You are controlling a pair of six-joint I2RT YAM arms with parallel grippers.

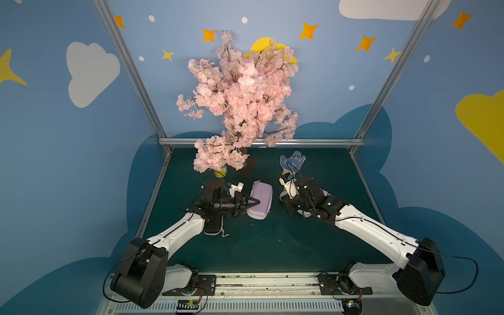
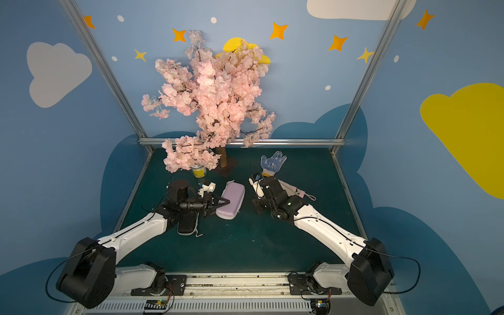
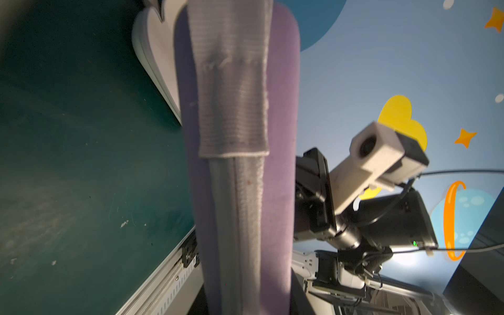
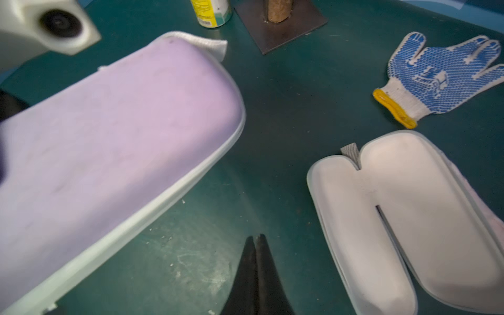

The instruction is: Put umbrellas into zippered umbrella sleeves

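Observation:
The lilac umbrella sleeve (image 1: 263, 194) is held off the table, its flat face up. My left gripper (image 1: 257, 202) is shut on it. In the left wrist view, the sleeve's zipper seam (image 3: 236, 220) and pale fabric strap (image 3: 231, 105) face the camera. My right gripper is shut, its tips together with nothing between them. It points at bare table, apart from the lilac sleeve (image 4: 115, 141); no zipper pull shows at its tips. An opened sleeve with a white lining (image 4: 435, 210) lies to the right. A black sleeve (image 2: 187, 225) lies under the left arm.
A blue dotted glove (image 4: 441, 78) lies at the back right. Behind the lilac sleeve stand a yellow can (image 4: 211, 11) and the blossom tree's base plate (image 4: 278, 26). The table in front is clear.

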